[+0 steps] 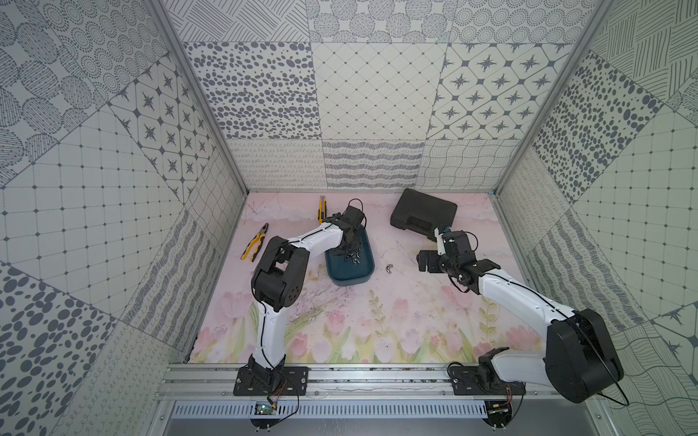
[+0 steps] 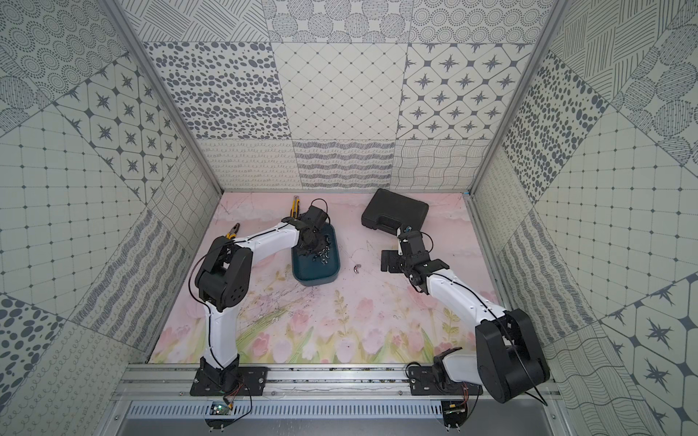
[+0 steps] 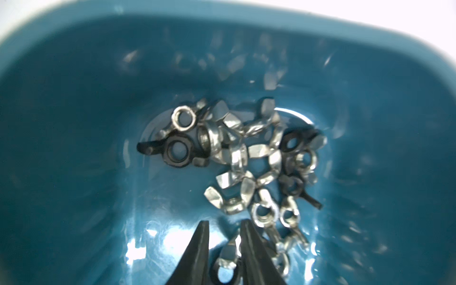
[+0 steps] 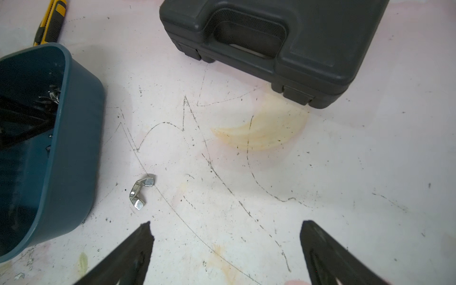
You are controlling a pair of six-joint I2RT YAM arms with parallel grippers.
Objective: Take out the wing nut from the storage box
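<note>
In the left wrist view, the storage box (image 3: 413, 156) is a deep blue bin with a pile of silver and black wing nuts (image 3: 236, 154) on its floor. My left gripper reaches down into it, its narrow fingers part open. A wing nut (image 3: 229, 250) shows between them, its silver wing close to the right finger; contact cannot be made out. A single silver wing nut (image 4: 137, 191) lies on the table right of the box. My right gripper stands wide open above the table, empty.
A black case (image 4: 289, 38) lies at the back right. A yellow-black cutter (image 1: 322, 208) is behind the box, and yellow-handled pliers (image 1: 255, 242) lie at the left. The front of the table is clear.
</note>
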